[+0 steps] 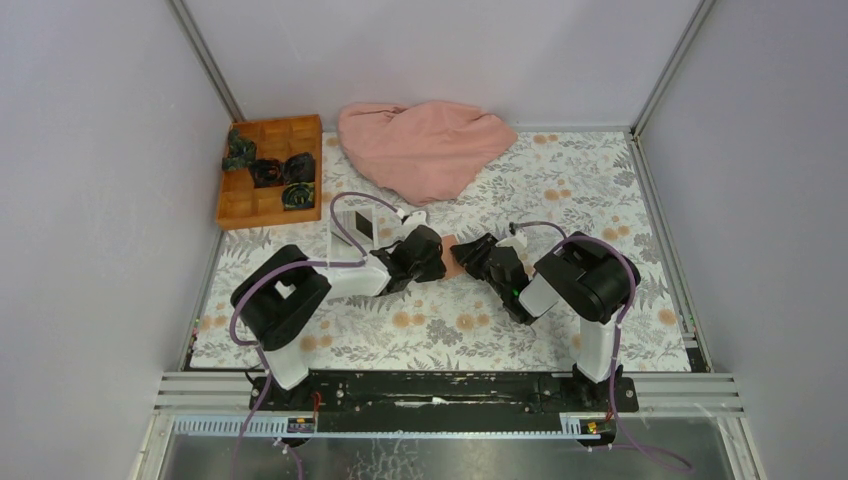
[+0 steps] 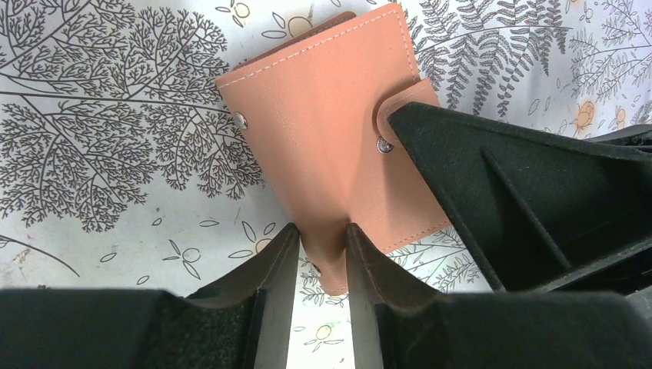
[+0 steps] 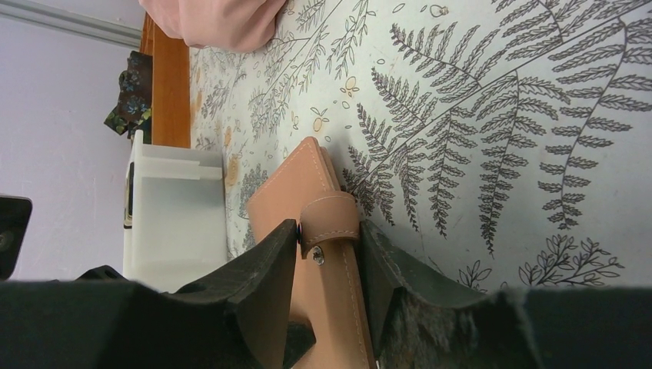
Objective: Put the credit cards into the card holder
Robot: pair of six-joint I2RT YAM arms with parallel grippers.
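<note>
Between the two arms, at mid-table, lies a salmon-coloured card holder (image 1: 451, 257), a stitched wallet with a snap strap. In the left wrist view my left gripper is shut on one corner of the card holder (image 2: 315, 131), pinching it between its fingertips. My right gripper stands open around the strap (image 3: 330, 215) at the other side, a finger on either side of it. The strap still lies across the holder's edge, near a metal snap. A dark card (image 1: 364, 224) shows in the white stand on the left.
The white stand (image 3: 173, 215) is left of the holder. Behind it is a wooden tray (image 1: 268, 217) holding several dark items. A pink cloth (image 1: 425, 150) lies at the back. The right side of the table is clear.
</note>
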